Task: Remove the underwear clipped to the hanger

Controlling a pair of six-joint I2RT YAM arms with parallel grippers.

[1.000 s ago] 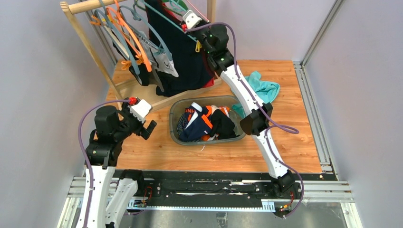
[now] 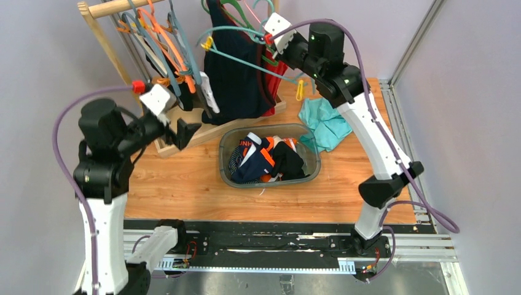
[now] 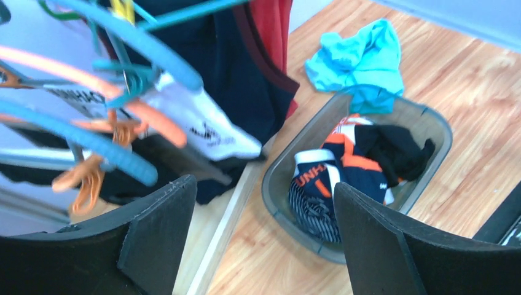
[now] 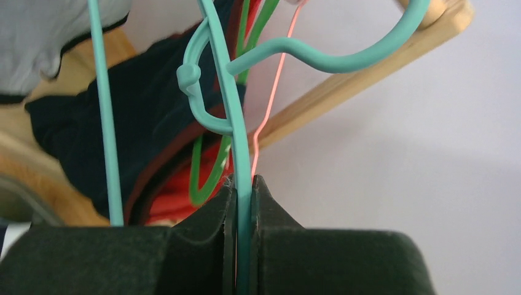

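Note:
In the right wrist view, my right gripper is shut on the teal hanger (image 4: 231, 104). From above, that hanger (image 2: 236, 58) stretches beside the rack, with a yellow clip (image 2: 207, 43) at one end and another yellow clip (image 2: 300, 90) near the other; I see no garment on it. White printed underwear (image 3: 215, 126) hangs among the rack's hangers, partly hidden by them in the left wrist view. My left gripper (image 2: 184, 130) has its fingers apart, with nothing between them, just below the hanging clothes.
A grey bin (image 2: 226, 175) of crumpled clothes stands on the table. Beside it lies a turquoise cloth (image 2: 325, 123). Orange hangers (image 2: 175, 52) and a dark garment (image 2: 230, 80) crowd the wooden rack (image 2: 107, 7). Bare tabletop (image 2: 344, 190) shows at front right.
My right gripper has moved to the right, bringing the teal hanger along. The left arm has shifted left and farther back, its gripper rising toward the hanging clothes.

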